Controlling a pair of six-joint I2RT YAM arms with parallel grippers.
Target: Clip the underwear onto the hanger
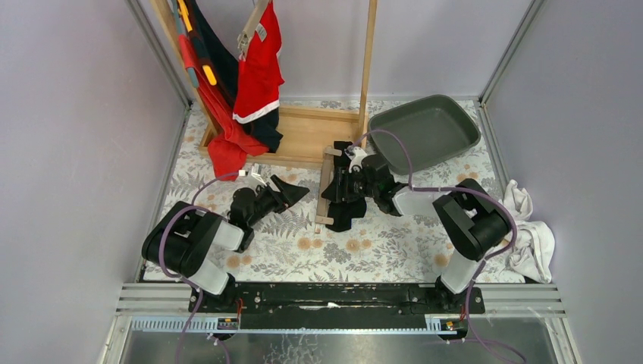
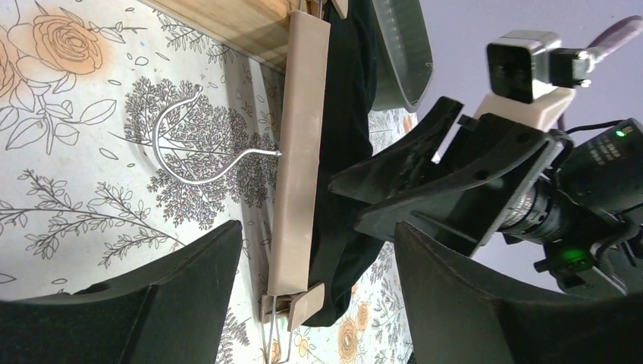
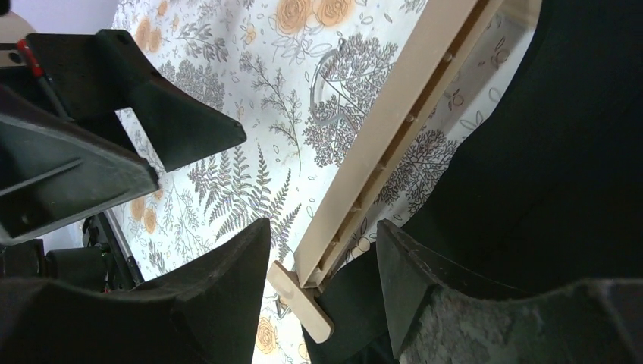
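A wooden hanger point(image 1: 326, 182) with a metal hook and clips lies flat on the floral mat, along the left edge of the black underwear point(image 1: 346, 220). The right gripper point(image 1: 334, 191) hangs open over the hanger and the cloth, toward the lower half. In the right wrist view a hanger clip point(image 3: 299, 302) sits on or against the black cloth point(image 3: 546, 167) near its fingers; whether it pinches the cloth I cannot tell. My left gripper point(image 1: 293, 189) stands open left of the hanger, nothing between its fingers.
A wooden rack point(image 1: 311, 136) with hung red and dark garments stands at the back left. A green bin point(image 1: 432, 129) is at the back right, white cloths point(image 1: 531, 243) at the far right. The mat's front left is clear.
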